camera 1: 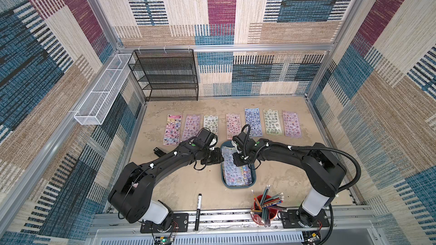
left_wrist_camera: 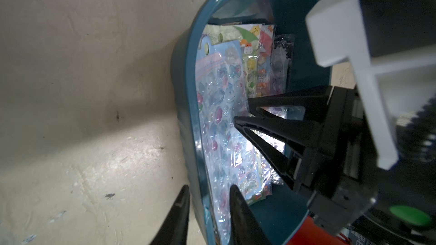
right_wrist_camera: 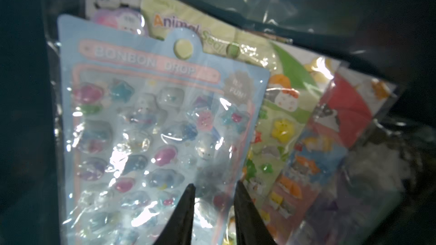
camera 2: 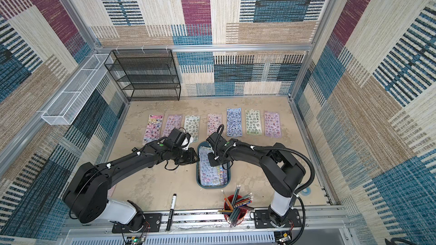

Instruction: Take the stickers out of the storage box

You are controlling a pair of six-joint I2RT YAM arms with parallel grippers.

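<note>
The teal storage box [left_wrist_camera: 187, 86] holds stacked, bagged sticker sheets, a light blue "BONBON DROP" sheet [right_wrist_camera: 149, 118] on top and green and red ones beneath. My left gripper is over the box's left wall, fingers part open. My right gripper is inside the box outline, low over the top sheet's right edge, fingers part open; in the left wrist view its fingertips reach onto that sheet. I cannot tell whether either touches a sheet.
Seven sticker sheets [camera 1: 233, 122] lie in a row along the back. A red pencil cup [camera 1: 257, 215] and a marker [camera 1: 198, 208] are at the front. A black wire shelf [camera 1: 163, 74] stands at the back left.
</note>
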